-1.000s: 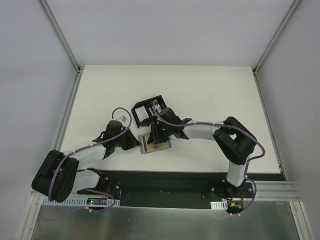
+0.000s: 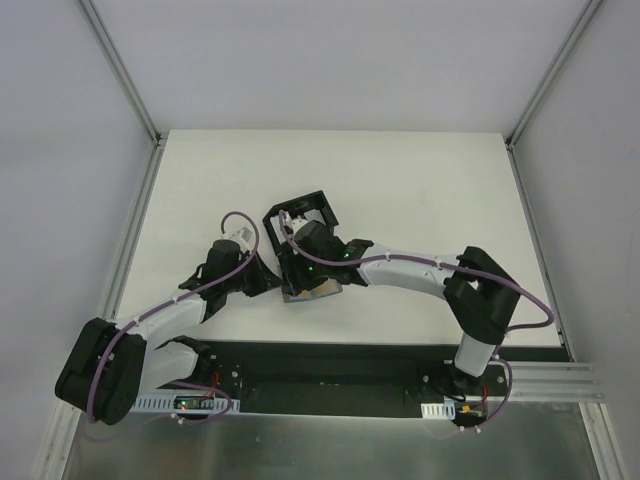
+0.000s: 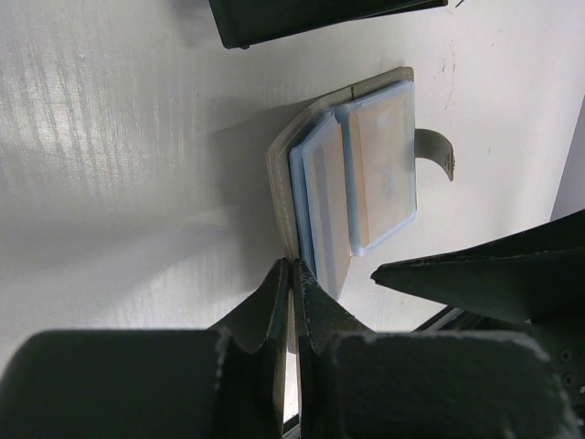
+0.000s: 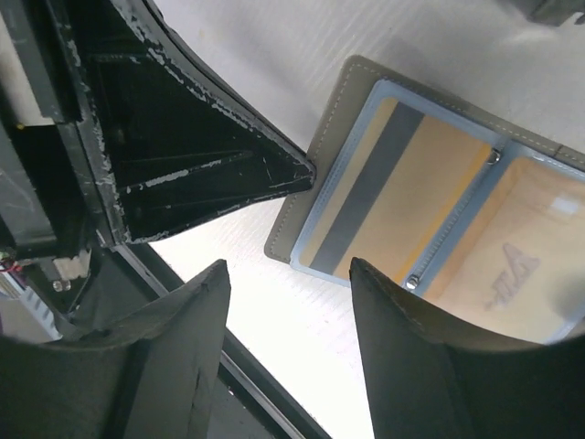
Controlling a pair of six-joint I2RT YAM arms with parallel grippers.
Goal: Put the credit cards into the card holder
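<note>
The card holder (image 3: 380, 165) lies open on the white table between the grippers, grey-brown with blue-edged pockets holding tan cards (image 4: 393, 201). My left gripper is shut at the holder's near edge; whether the edge is between its fingertips is unclear. My right gripper is over the holder, its fingers apart with nothing between them, near the end closest to the left gripper. In the top view both arms partly hide the holder.
A black tray (image 2: 318, 198) with white items stands just behind the holder. The table (image 2: 420, 180) is clear at the back and sides. Its dark front edge lies close below the grippers.
The right arm has moved left along the holder toward the left gripper. The left arm has barely moved.
</note>
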